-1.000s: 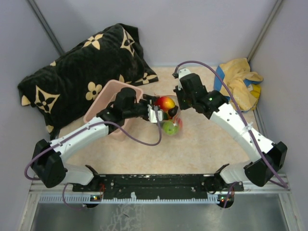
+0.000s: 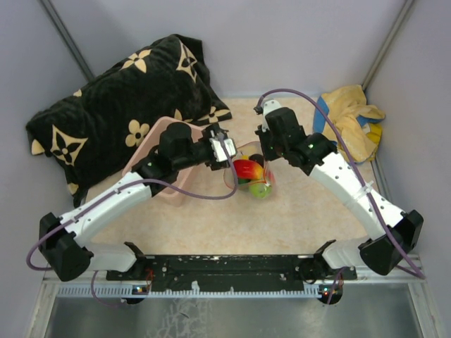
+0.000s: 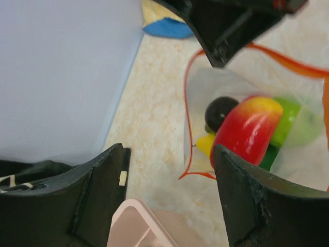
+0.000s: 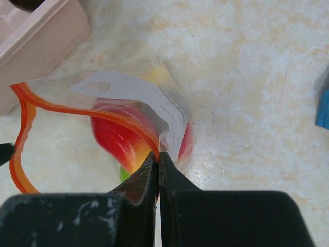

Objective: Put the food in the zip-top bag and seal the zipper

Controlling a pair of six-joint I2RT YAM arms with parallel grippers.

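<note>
The clear zip bag with orange zipper (image 4: pixel 128 123) holds a red-yellow mango (image 3: pixel 247 128), a black fruit (image 3: pixel 220 110), green items and something yellow. My right gripper is shut on the bag's zipper edge, holding it up. My left gripper (image 2: pixel 218 144) hangs above and left of the bag's mouth; in the left wrist view its fingers (image 3: pixel 252 206) are apart, with the bag beyond them and nothing seen between them.
A pink bin (image 2: pixel 144 144) stands left of the bag, partly under the left arm. A dark patterned cushion (image 2: pixel 106 105) lies behind it. A yellow and blue cloth bag (image 2: pixel 352 120) is at the back right.
My left gripper has risen and drawn back slightly from the bag. The mango has settled lower in the bag. My right gripper has stayed still.
</note>
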